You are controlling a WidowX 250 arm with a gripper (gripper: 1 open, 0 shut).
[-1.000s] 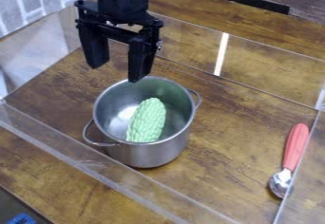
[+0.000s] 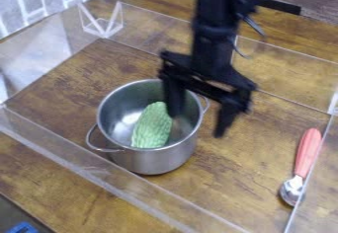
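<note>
A steel pot [image 2: 152,153] with two loop handles stands on the wooden table. Inside it lies a green, bumpy oblong item [image 2: 150,126]. My black gripper [image 2: 205,114], blurred by motion, is over the right rim of the pot, above and right of the green item. Its fingers stand wide apart.
An ice-cream scoop [image 2: 302,165] with a red handle lies at the right on the table [image 2: 73,74]. Clear low walls border the work area. The table left of the pot is bare.
My gripper has moved right and down from the upper left of the pot to over its right side. The pot and green item look unmoved.
</note>
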